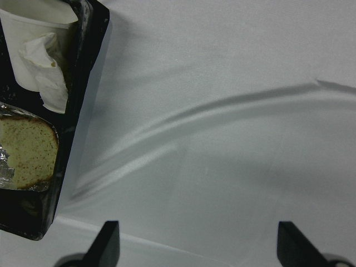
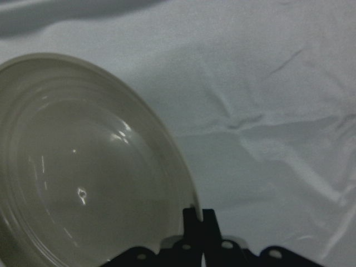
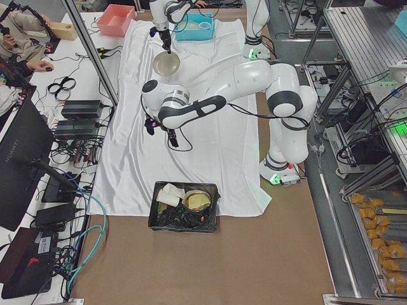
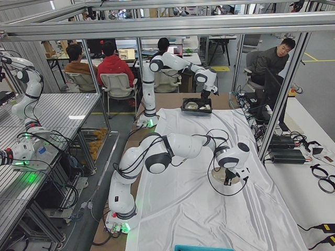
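A beige plate (image 3: 166, 67) (image 2: 89, 167) is at the right gripper, which is shut on its rim, as the right wrist view shows. My left gripper stands open above the white cloth (image 1: 233, 161), nothing between its fingers. Beside it in the left wrist view is a black tray (image 1: 69, 128) (image 3: 213, 216) holding a white cup (image 1: 22, 55), crumpled paper (image 1: 47, 72) and bread in foil (image 1: 28, 150).
A blue bin (image 3: 191, 35) stands at the far end of the cloth. A pink bin (image 3: 116, 19) is on the side table, among cables and equipment. The middle of the cloth is largely clear; metal frame posts border it.
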